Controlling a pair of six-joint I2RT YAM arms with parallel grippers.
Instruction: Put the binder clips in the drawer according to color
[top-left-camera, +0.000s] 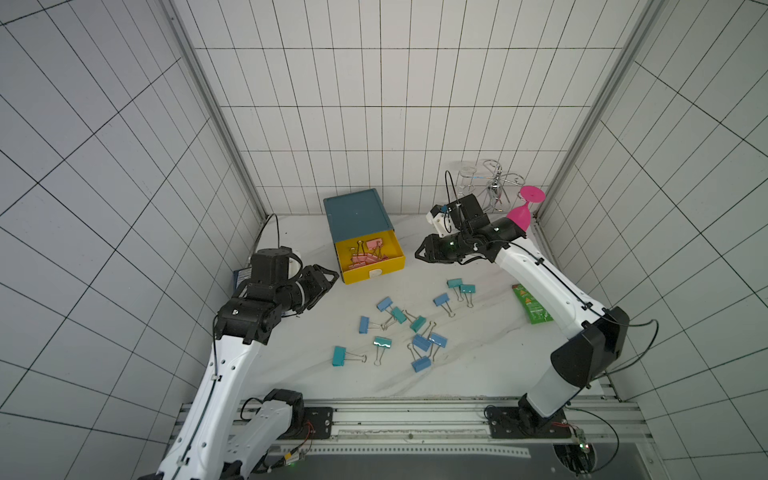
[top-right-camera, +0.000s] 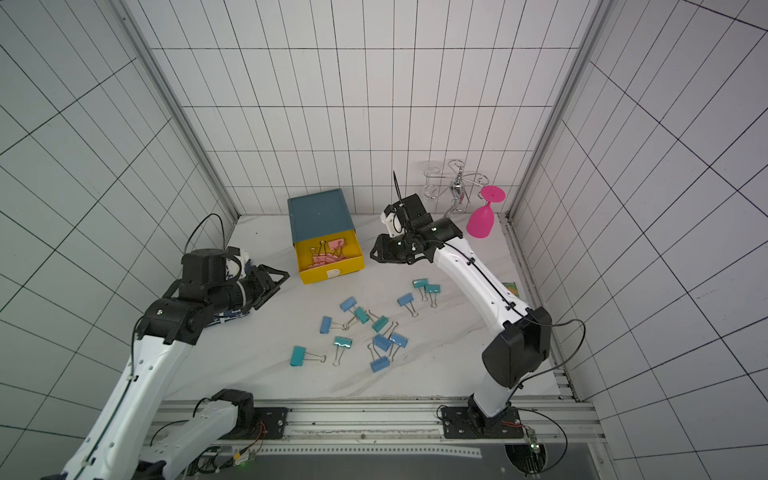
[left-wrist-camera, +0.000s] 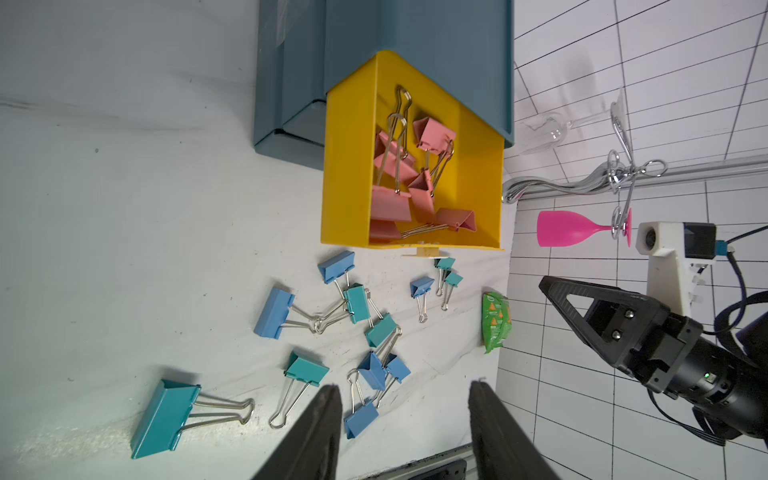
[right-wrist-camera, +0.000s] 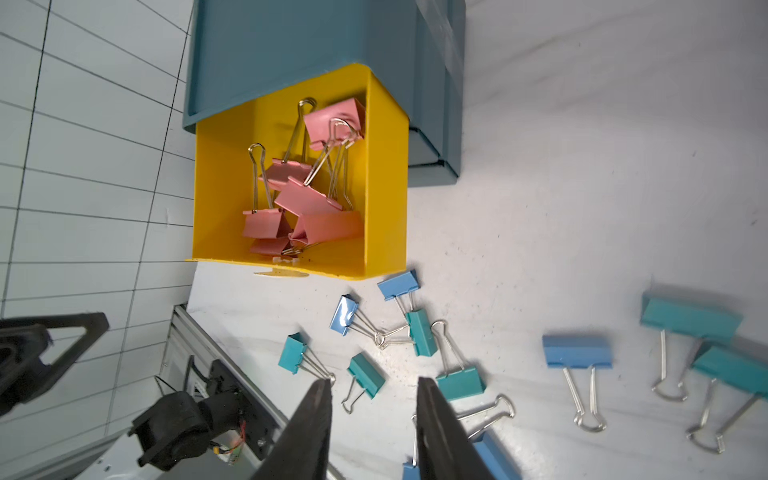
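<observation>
The yellow drawer (left-wrist-camera: 346, 160) is pulled out of the blue-grey cabinet (top-left-camera: 357, 213) and holds several pink binder clips (right-wrist-camera: 320, 228), piled loosely. Several blue clips (top-left-camera: 441, 299) and teal clips (top-left-camera: 382, 341) lie mixed on the table in front of it, some touching or overlapping; one large teal clip (left-wrist-camera: 165, 417) lies apart at the near left. My left gripper is open and empty, above the table just left of the drawer. To the right of the drawer, my right gripper is partly open, with nothing between its fingers.
At the back right stand a wire rack (top-left-camera: 496, 184) and a pink goblet (top-left-camera: 520, 213). A green packet (top-left-camera: 532, 304) lies at the right edge, partly behind the right arm. The front right of the table is bare.
</observation>
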